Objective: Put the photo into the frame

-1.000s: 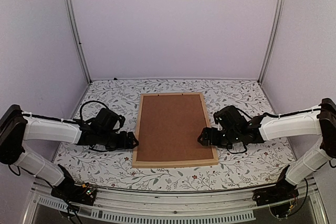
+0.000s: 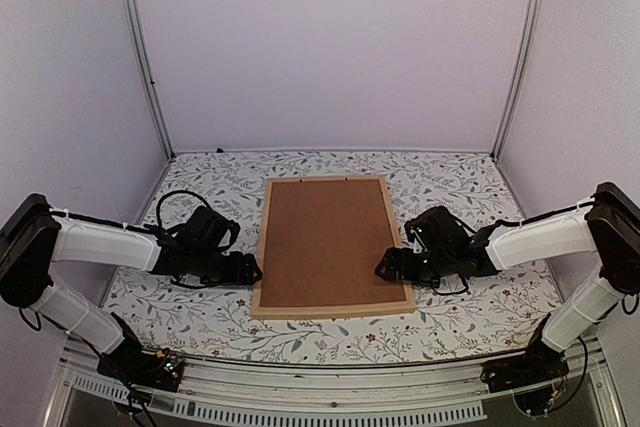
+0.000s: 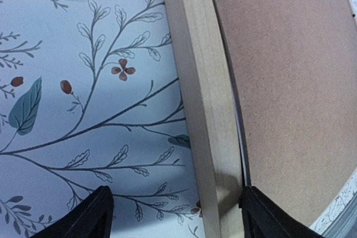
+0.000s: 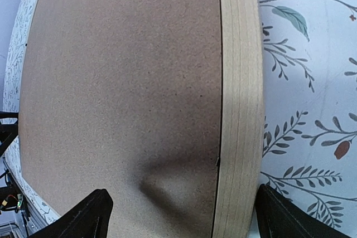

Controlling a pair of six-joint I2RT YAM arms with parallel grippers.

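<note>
The wooden frame lies flat in the middle of the table, its brown backing board filling it. No photo shows in any view. My left gripper stands open across the frame's left rail, one finger at the rail's inner side and the other well outside it. Over the right side is my right gripper, its fingers parted. In the right wrist view one finger touches or nearly touches the outer face of the right rail; the other is above the board.
A floral-patterned table top surrounds the frame and is clear apart from the arms. White walls close off the back and both sides. A metal rail runs along the front edge.
Both arms have shifted only slightly; the right arm's outer part sits a little higher and further left in the top view. The frame and board stay where they were.
</note>
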